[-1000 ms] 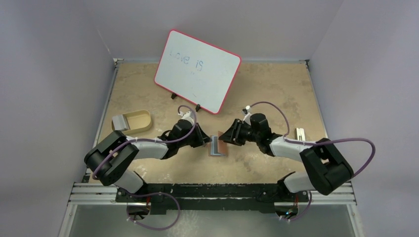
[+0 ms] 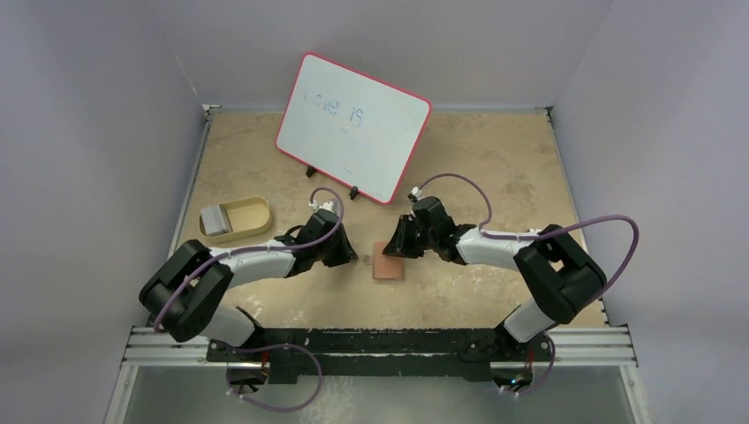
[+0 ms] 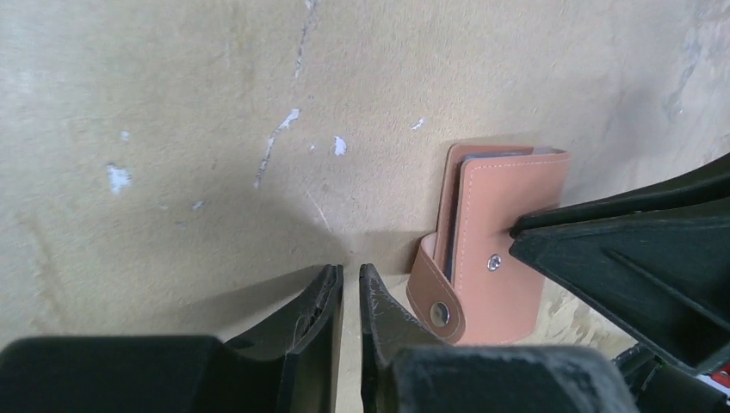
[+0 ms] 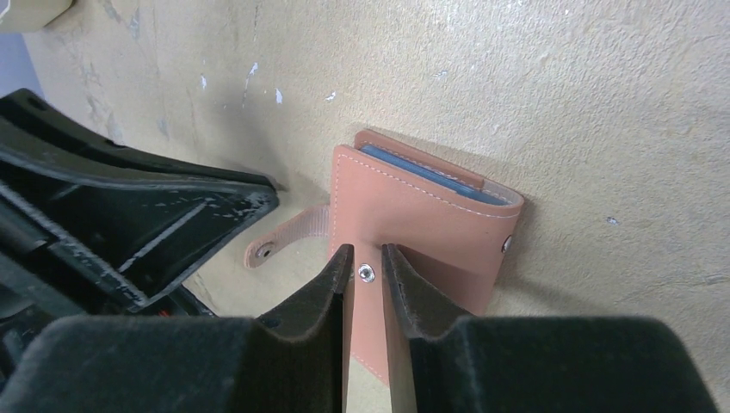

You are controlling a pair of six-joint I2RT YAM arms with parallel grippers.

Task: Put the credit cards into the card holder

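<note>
The pink card holder lies folded over on the table between my grippers. Along its open edge in the right wrist view runs a dark blue layer; whether that is a card cannot be told. Its strap with a metal snap sticks out on the left side, unfastened. My left gripper stands just left of the holder, a narrow gap between its fingertips and nothing visible in it. Over the front flap, my right gripper is slightly open, the flap's snap showing in its gap.
A tan basket with a grey block stands at the left. At the back, a red-framed whiteboard takes up space. The table in front of the holder is clear.
The holder was spread with its grey inside showing; now its flap lies folded over. My left gripper has drawn back left, and my right gripper has moved left over the flap.
</note>
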